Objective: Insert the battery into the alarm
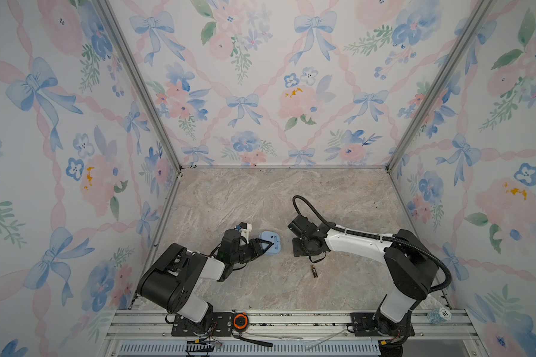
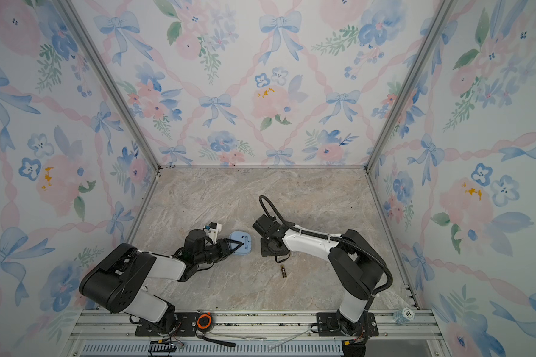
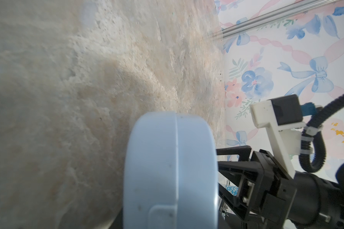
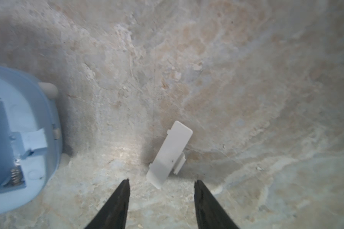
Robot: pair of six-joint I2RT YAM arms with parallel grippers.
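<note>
The light-blue alarm (image 1: pixel 271 235) stands on the table, with my left gripper (image 1: pixel 266 244) shut on it. In the left wrist view its rounded blue side (image 3: pixel 172 164) fills the lower middle and hides those fingertips. The right wrist view shows its open battery compartment at the left edge, a coil spring inside and no battery in the visible part. A small white cover (image 4: pixel 170 154) lies on the table below my right gripper, whose fingers are apart with nothing held. The dark battery with a copper-coloured end (image 1: pixel 314 271) lies in front of that gripper.
An orange round object (image 1: pixel 240 321) sits at the front rail (image 1: pixel 297 319). The table (image 1: pixel 250 190) is bare behind both arms. Patterned walls enclose the back and sides.
</note>
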